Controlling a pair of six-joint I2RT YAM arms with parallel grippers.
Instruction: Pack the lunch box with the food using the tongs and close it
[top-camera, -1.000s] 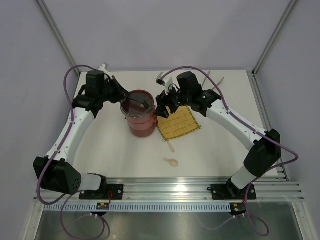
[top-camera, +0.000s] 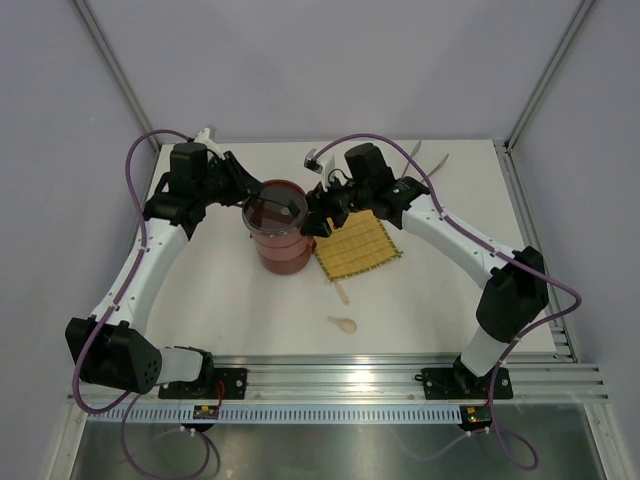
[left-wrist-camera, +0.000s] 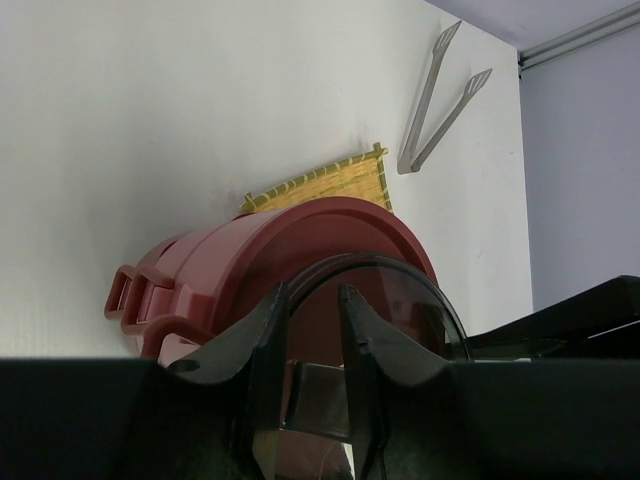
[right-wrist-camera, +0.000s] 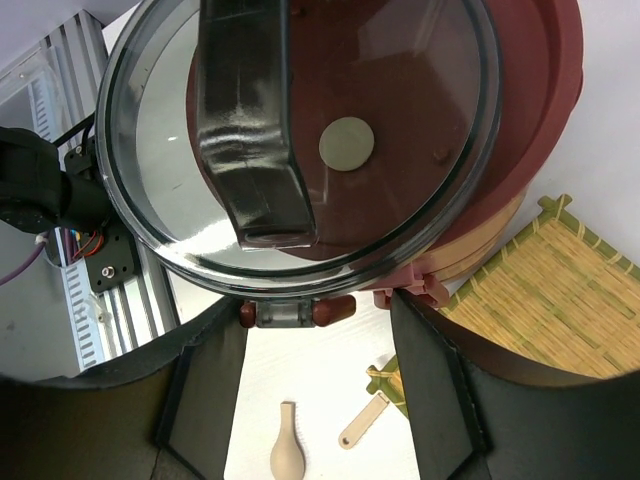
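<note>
A stacked reddish lunch box (top-camera: 282, 252) stands at the table's centre-left, its clear lid with a dark handle (right-wrist-camera: 250, 130) tilted on top. My left gripper is at the lid's left side, fingers either side of its dark handle. My right gripper is at the lid's right edge, fingers apart around the red-and-metal latch (right-wrist-camera: 330, 310), grip unclear.
A woven mat (top-camera: 360, 250) lies right of the box, metal tongs (left-wrist-camera: 430, 120) behind it, a wooden spoon (top-camera: 342, 325) and a light handled utensil (right-wrist-camera: 360, 423) in front. The right side of the table is clear.
My right gripper has moved left toward the lunch box over the last second. My left gripper has shifted only slightly at the lid.
</note>
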